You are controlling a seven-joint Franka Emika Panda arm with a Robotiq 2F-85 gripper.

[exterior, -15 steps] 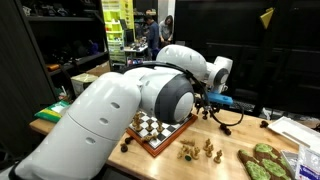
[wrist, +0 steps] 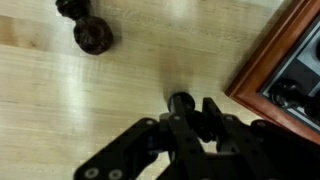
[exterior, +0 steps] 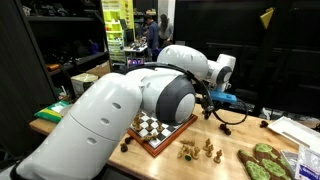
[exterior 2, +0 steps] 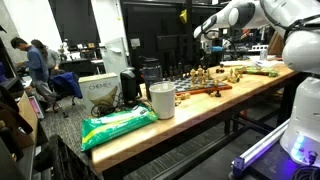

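In the wrist view my gripper points down over the pale wooden table, its fingers shut on a dark chess piece (wrist: 181, 103). Most of that piece is hidden by the fingers; whether its base touches the table I cannot tell. Another dark chess piece (wrist: 93, 35) lies apart at the upper left. On the right are the chessboard's reddish-brown frame (wrist: 262, 68) and a dark piece (wrist: 288, 95) on the board. From exterior view 1, the chessboard (exterior: 153, 128) sits partly behind the arm.
Several light wooden pieces (exterior: 208, 149) stand in front of the board. Toward the right are a green mat-like item (exterior: 262, 163) and a white tray (exterior: 295, 132). A white container (exterior 2: 163, 100) and a green packet (exterior 2: 118, 126) rest at the table's near end in exterior view 2.
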